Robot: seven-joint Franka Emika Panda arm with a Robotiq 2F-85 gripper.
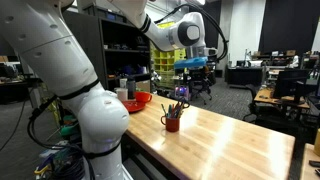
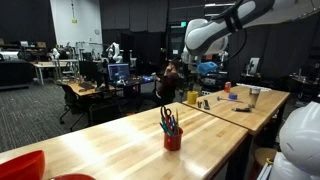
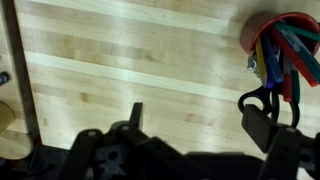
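Observation:
A red cup (image 1: pixel 172 125) stands upright on the wooden table (image 1: pixel 235 145), holding several pens and a pair of scissors. In the wrist view the cup (image 3: pixel 250 38) is at the upper right, with pens (image 3: pixel 298 52) and black scissor handles (image 3: pixel 268 100) sticking out towards me. My gripper is open, its two fingers far apart with only bare table seen between them. It hangs well above the table, clear of the cup. The cup (image 2: pixel 172 140) also shows in exterior view 2, in front of the arm.
Red containers (image 1: pixel 138 101) sit at the table's left side; a red bowl (image 2: pixel 22 166) appears at the near left of exterior view 2. Another tabletop (image 2: pixel 235 112) bears a yellow container (image 2: pixel 192 97) and small items. Much of the wooden table is bare.

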